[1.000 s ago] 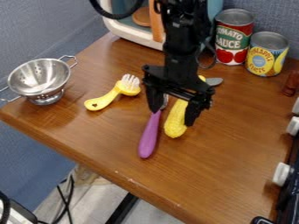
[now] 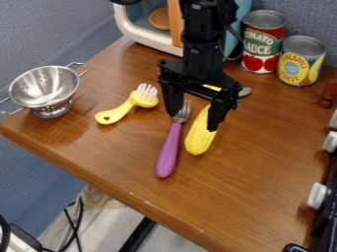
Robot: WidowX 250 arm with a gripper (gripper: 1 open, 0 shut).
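My black gripper (image 2: 194, 106) hangs over the middle of the wooden table, its two fingers parted, just above a yellow corn cob (image 2: 202, 138) and the upper end of a purple-handled fork (image 2: 168, 156). I see nothing held between the fingers. A yellow brush (image 2: 112, 113) with white bristles lies to the left, and a steel colander (image 2: 46, 89) sits at the table's left edge.
Two cans, a tomato can (image 2: 263, 39) and a yellow can (image 2: 302, 61), stand at the back right beside a small brown bottle (image 2: 329, 94). A black stove (image 2: 329, 197) lines the right edge. The front table (image 2: 237, 207) is clear.
My gripper has risen a little, and its fingers appear about as far apart as before. The objects on the table look unmoved.
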